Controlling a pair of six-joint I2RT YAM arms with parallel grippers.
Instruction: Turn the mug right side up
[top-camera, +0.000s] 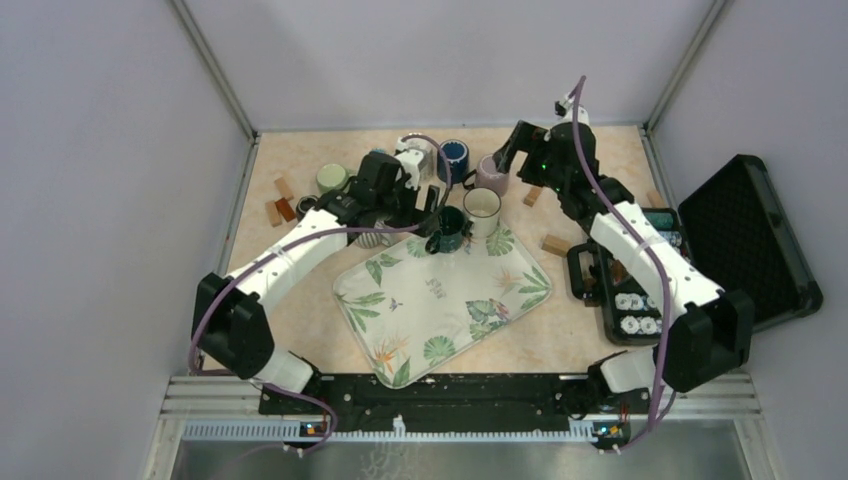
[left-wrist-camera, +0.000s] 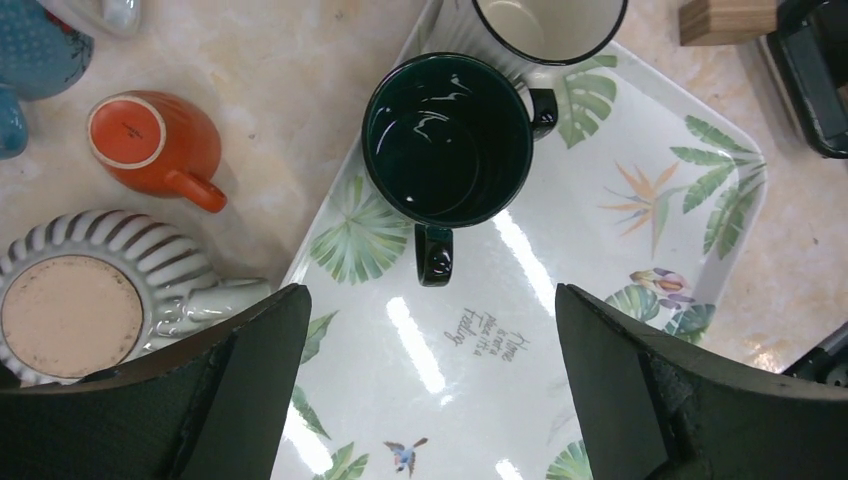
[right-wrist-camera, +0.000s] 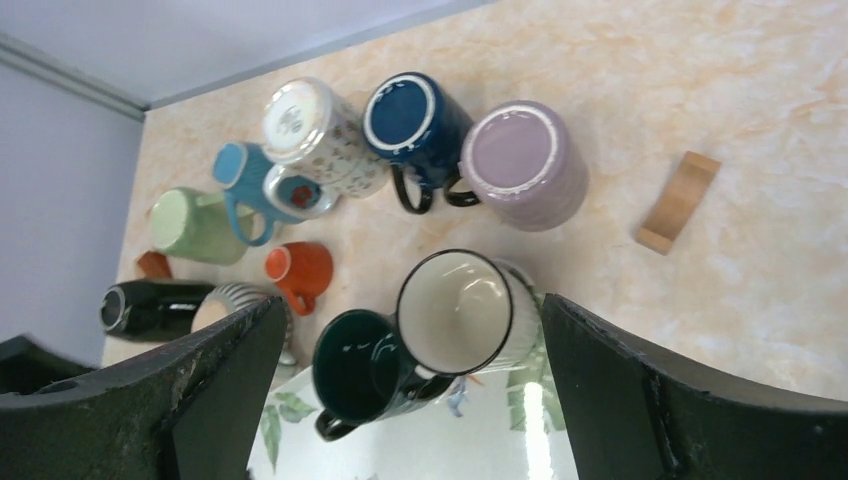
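A dark green mug (left-wrist-camera: 447, 140) stands upright on the floral tray (left-wrist-camera: 620, 250), beside an upright cream mug (right-wrist-camera: 450, 310). My left gripper is open above the tray and the green mug. My right gripper is open, higher up over the back right. Beyond it sit upside-down mugs: a pink one (right-wrist-camera: 520, 160) and a white patterned one (right-wrist-camera: 300, 125); a dark blue mug (right-wrist-camera: 410, 115) is beside them.
An orange mug (left-wrist-camera: 150, 140), a striped mug (left-wrist-camera: 80, 300) and a green mug (right-wrist-camera: 185, 225) crowd the back left. An open black case (top-camera: 750, 240) is at the right; wooden blocks (right-wrist-camera: 677, 200) lie around.
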